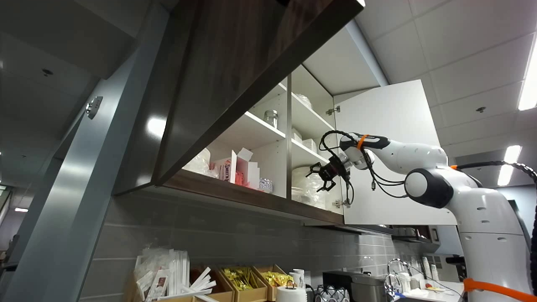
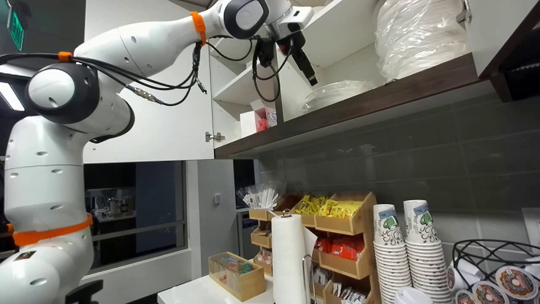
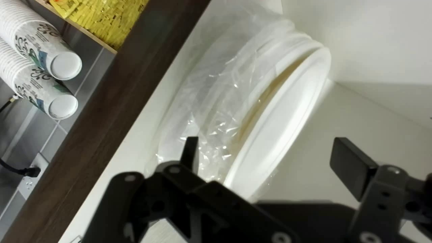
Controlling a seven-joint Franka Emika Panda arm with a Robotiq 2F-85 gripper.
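My gripper (image 1: pixel 323 179) stands open before the right-hand lower compartment of the wall cabinet. Below and between its widely parted fingers in the wrist view lies a stack of white plates (image 3: pixel 279 125), partly wrapped in clear plastic (image 3: pixel 210 101). One plate at the end of the stack leans a little apart from the others. Nothing is held. In the second exterior view the gripper hangs above a low plastic-wrapped pile (image 2: pixel 336 93), left of a tall wrapped plate stack (image 2: pixel 420 38).
The cabinet's dark bottom edge (image 2: pixel 354 99) runs along the front. An open white door (image 1: pixel 392 166) stands beside the arm. An open white box (image 1: pixel 246 168) sits in the adjoining compartment. Paper cup stacks (image 2: pixel 407 253), a paper towel roll (image 2: pixel 288 258) and packet bins (image 2: pixel 339 223) are below.
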